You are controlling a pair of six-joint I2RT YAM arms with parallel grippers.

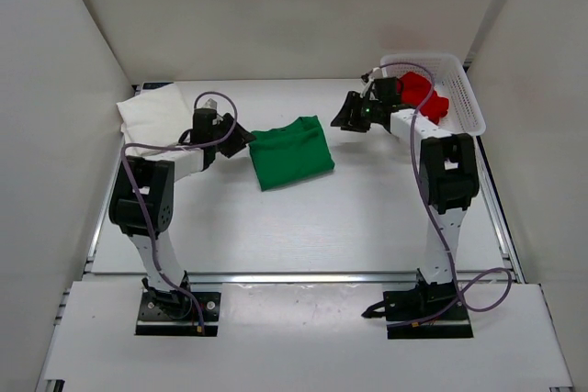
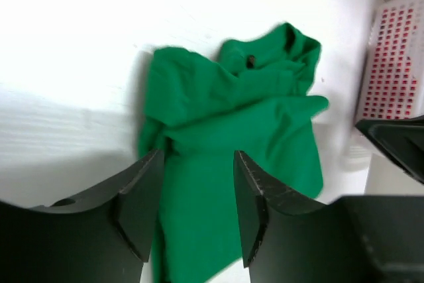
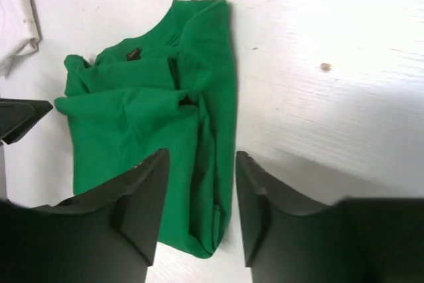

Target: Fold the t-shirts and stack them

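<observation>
A green shirt (image 1: 292, 158) lies folded over in the middle of the table, its top edge uneven and rumpled. My left gripper (image 1: 245, 135) is just at its upper left corner; in the left wrist view its black fingers (image 2: 136, 190) stand apart over the green cloth. My right gripper (image 1: 342, 119) hovers just beyond the shirt's upper right corner, open, with the shirt beneath in the right wrist view. A folded white shirt (image 1: 154, 115) lies at the back left.
A white basket (image 1: 464, 98) with red cloth (image 1: 424, 94) stands at the back right, behind my right arm. The front of the table is clear.
</observation>
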